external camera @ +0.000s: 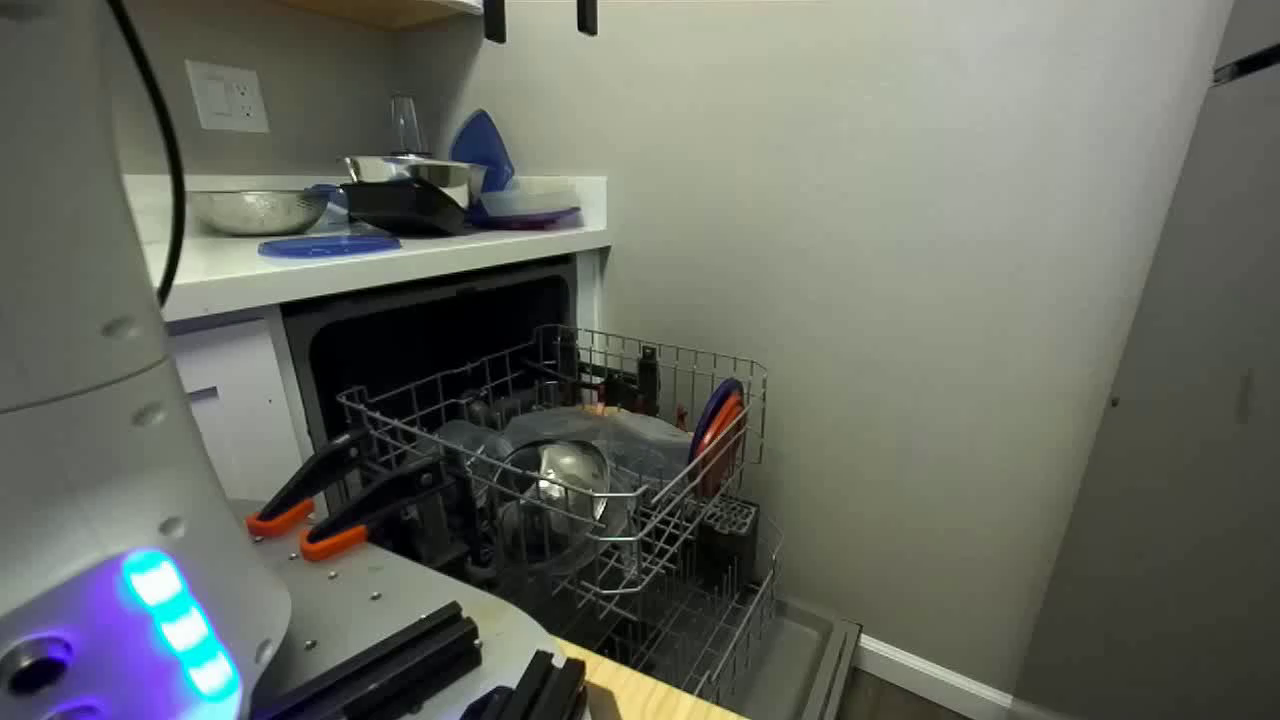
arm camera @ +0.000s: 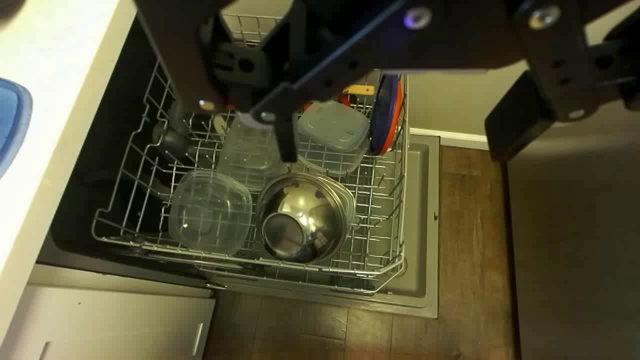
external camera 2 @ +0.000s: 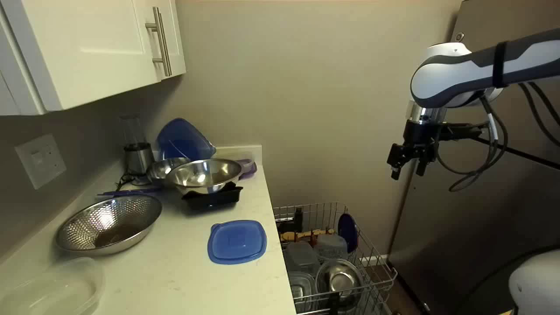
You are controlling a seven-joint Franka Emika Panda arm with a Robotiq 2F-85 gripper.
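My gripper (external camera 2: 408,173) hangs open in the air, well above the pulled-out dishwasher rack (external camera 2: 391,278), with nothing between its fingers. In the wrist view its two dark fingers (arm camera: 520,117) stand wide apart over the rack. Upside down in the rack's front part lies a shiny metal bowl (arm camera: 318,210). Left of it sits a clear square container (arm camera: 210,213). Behind them rest more clear plastic containers (arm camera: 334,129). A blue lid (arm camera: 384,114) and an orange lid stand upright along the right side. The gripper touches none of these.
The white counter (external camera 2: 173,278) holds a metal colander (external camera 2: 113,223), a metal bowl (external camera 2: 207,173), a black tray (external camera 2: 212,198) and a flat blue lid (external camera 2: 237,241). A wall lies behind the rack, and a large grey appliance (arm camera: 576,240) stands to its right.
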